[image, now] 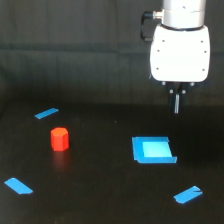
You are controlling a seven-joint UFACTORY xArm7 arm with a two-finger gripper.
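Observation:
A red block [60, 139] stands on the black table at the left, with nothing touching it. My gripper [177, 104] hangs above the table at the right, below the white wrist housing [180, 54]. It is far to the right of the red block and apart from everything on the table. Its dark, narrow fingers are too small here to show whether they are open or shut. A pale blue square [156, 149] framed by blue tape [138, 151] lies flat near the middle right, with nothing on it.
Blue tape strips mark the table at the left back [47, 113], left front [18, 186] and right front [188, 195]. Between the red block and the taped square the black surface is clear. A dark curtain [70, 60] hangs behind.

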